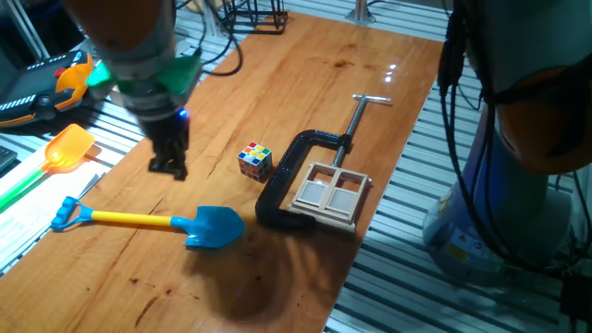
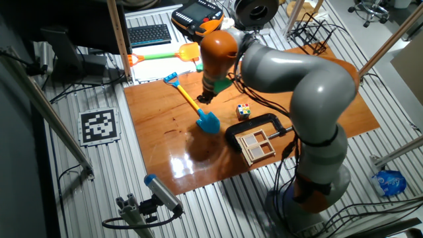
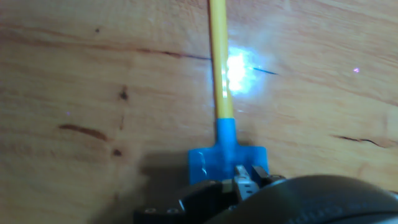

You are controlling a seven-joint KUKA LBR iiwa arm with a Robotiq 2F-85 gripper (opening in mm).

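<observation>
A toy shovel with a blue blade (image 1: 215, 228), yellow shaft (image 1: 131, 218) and blue handle (image 1: 70, 215) lies flat on the wooden table. My gripper (image 1: 168, 170) hangs in the air above the table, pointing down, apart from the shovel. In the wrist view the yellow shaft (image 3: 220, 62) runs up from the blue blade (image 3: 208, 163), whose lower part is hidden behind my fingers (image 3: 243, 177). How far apart the fingers stand is unclear. Exterior view 2 has the gripper (image 2: 205, 100) near the shaft's far side.
A Rubik's cube (image 1: 255, 160) sits beside a black C-clamp (image 1: 276, 190), with a small wooden frame (image 1: 331, 194) at the clamp. Off the table's left side lies an orange and green shovel (image 1: 68, 148). The table's near part (image 1: 111, 287) is clear.
</observation>
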